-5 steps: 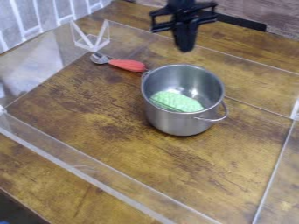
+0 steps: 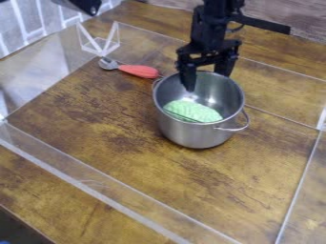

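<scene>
My black gripper [image 2: 204,61] hangs at the top centre of the camera view, open, its fingers spread over the back rim of a steel pot [image 2: 201,133] and reaching down to about the rim's height. A pale green, oval textured object [image 2: 193,112] lies inside the pot; nothing shows between my fingers.
A red-handled utensil [image 2: 139,71] lies on the wooden table left of the pot. Clear acrylic walls border the work area, with a clear bracket [image 2: 99,40] at the back left. The table in front of the pot [image 2: 140,181] is bare.
My gripper has come down from above the back of the table to the pot's back rim. The pot and the green object have not visibly moved.
</scene>
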